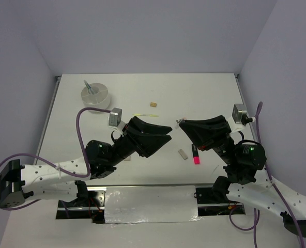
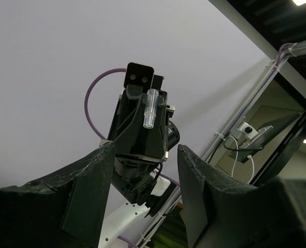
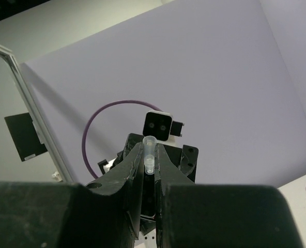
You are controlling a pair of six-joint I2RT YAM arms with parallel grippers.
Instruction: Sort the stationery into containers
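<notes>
My right gripper [image 1: 180,125] is shut on a small clear plastic tube, held up over the middle of the table and also seen in the left wrist view [image 2: 151,108]. My left gripper [image 1: 166,135] faces it from the left, raised close by, its fingers apart with nothing between them. A container [image 1: 95,101] at the back left holds a pen-like item [image 1: 89,86]. On the table lie a yellow pencil [image 1: 145,114], a small tan block [image 1: 153,104], a grey eraser-like block [image 1: 182,154] and a black-and-pink marker [image 1: 196,155].
The white table [image 1: 210,90] is bare at the back right and far left. Grey walls enclose it on three sides. Other small items are partly hidden behind both arms.
</notes>
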